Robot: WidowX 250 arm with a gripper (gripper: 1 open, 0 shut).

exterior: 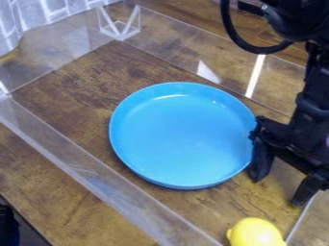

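Observation:
A round blue plate [180, 133] lies flat on the wooden floor of a clear-walled tray. At the right, my black gripper [282, 179] is low beside the plate's right rim, its fingers apart and open, with nothing seen between them. A yellow rounded object [253, 233] sits at the bottom edge, below and right of the plate.
Clear plastic walls run along the left and far sides of the tray. Bare wood [90, 82] is free to the upper left of the plate. A black cable loops above the arm at the top right.

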